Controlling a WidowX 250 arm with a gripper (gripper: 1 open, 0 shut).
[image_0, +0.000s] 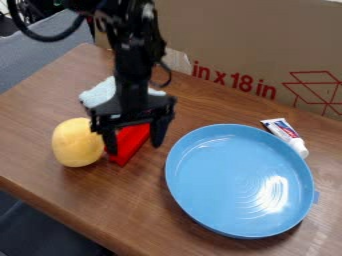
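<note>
My black gripper is low over a red bar-shaped object on the wooden table, fingers open on either side of it and partly hiding it; contact is unclear. A yellow round object lies just left of it. A pale cloth is behind, partly covered by the arm.
A blue plate fills the right front. A toothpaste tube lies behind it. A cardboard box stands along the back. Bare table shows at the left; the table's front edge runs at lower left.
</note>
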